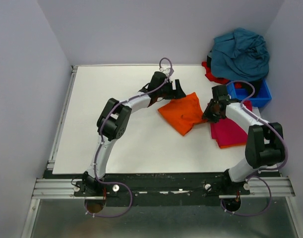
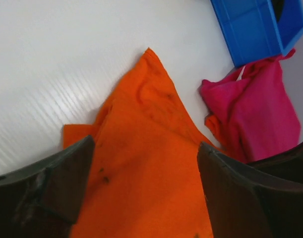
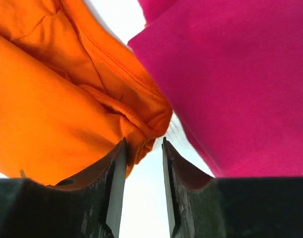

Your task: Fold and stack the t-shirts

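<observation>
The orange t-shirt (image 1: 182,115) lies rumpled on the white table, seen close in both wrist views. My left gripper (image 1: 176,88) is over its back left part with fingers spread apart, blurred in the left wrist view. My right gripper is at the shirt's right corner, fingers part open beside a bunched fold; whether cloth is between them is unclear. Magenta folded cloth (image 1: 230,133), with orange beneath, lies to the right.
A blue bin (image 1: 262,99) stands at the back right, with teal cloth (image 1: 239,54) and red cloth behind it. The table's left half is clear.
</observation>
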